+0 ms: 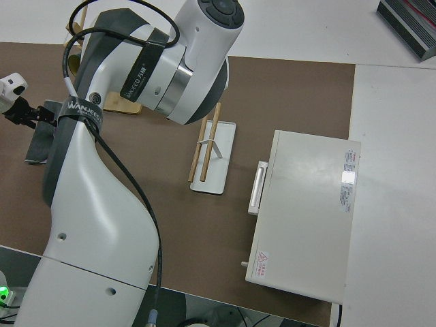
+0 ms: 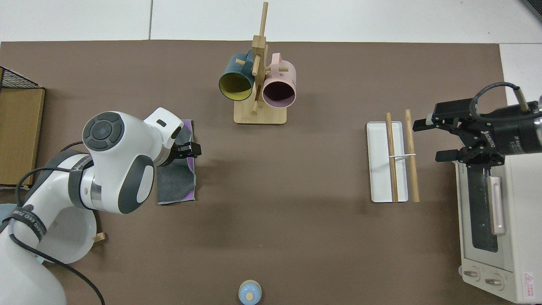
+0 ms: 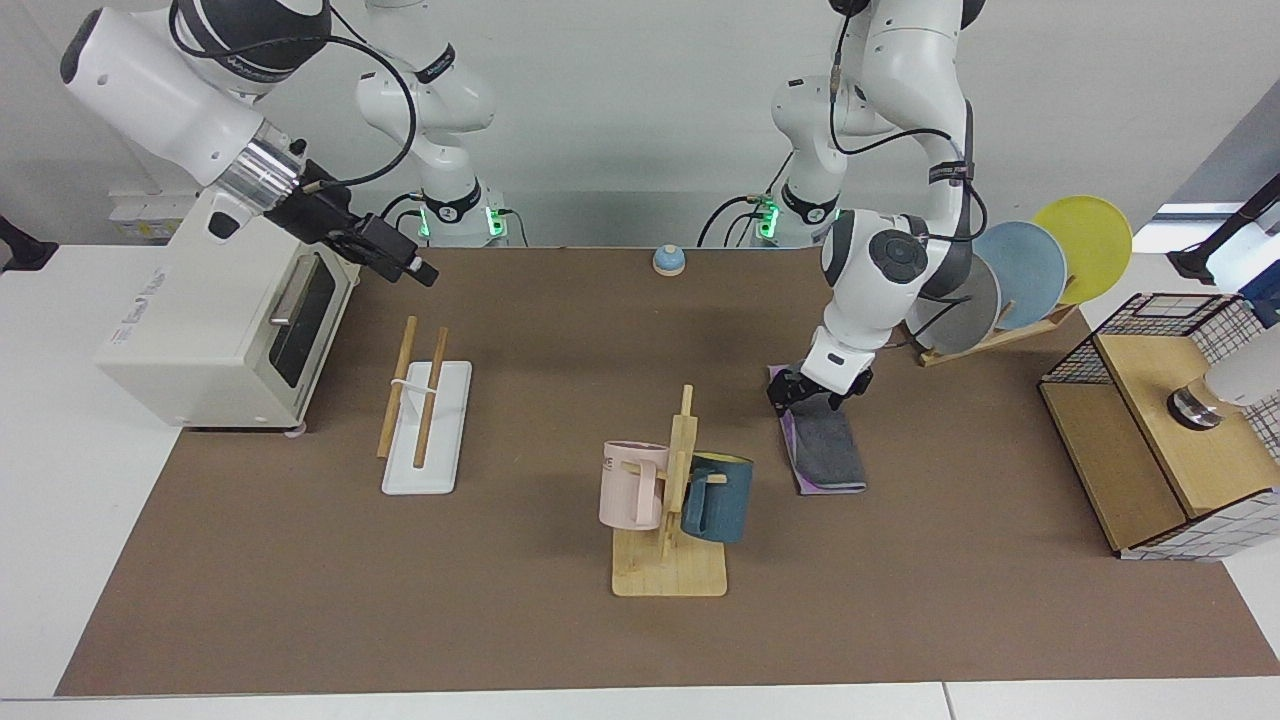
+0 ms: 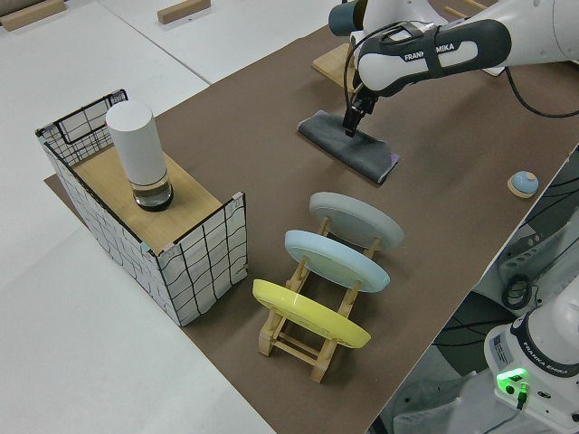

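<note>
My left gripper hangs over a folded grey cloth with purple edges, left of centre; in the left view it is the black gripper on the arm at the right. Whether it is open or shut is unclear. My right gripper is raised at the right, near the white oven, and its fingers point left. A blue mug and a pink mug hang on a wooden tree.
A white board with two wooden rods lies right of centre. A plate rack with plates, a wire-and-wood shelf and a small blue round object surround the free middle of the brown mat.
</note>
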